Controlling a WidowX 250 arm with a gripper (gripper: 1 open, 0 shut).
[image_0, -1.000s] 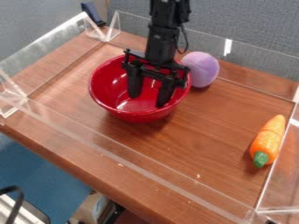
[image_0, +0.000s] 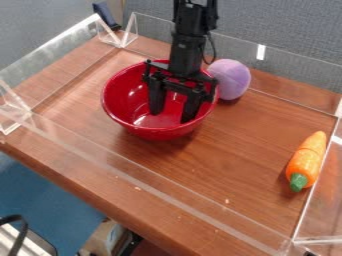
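A large red bowl (image_0: 134, 115) sits on the wooden table at the centre-left. The black gripper (image_0: 179, 90) reaches down from the top into the bowl, its fingers spread over the interior. Whether anything is between them cannot be made out in the dark shapes. A purple round object (image_0: 230, 78) lies just behind the bowl to the right. An orange carrot-like object (image_0: 306, 160) with a green tip lies at the right side of the table.
The wooden table (image_0: 160, 200) is clear in front of the bowl and at the left. Low transparent walls line its edges. A blue floor shows at the lower left.
The gripper has shifted very slightly within the bowl; the objects look unmoved.
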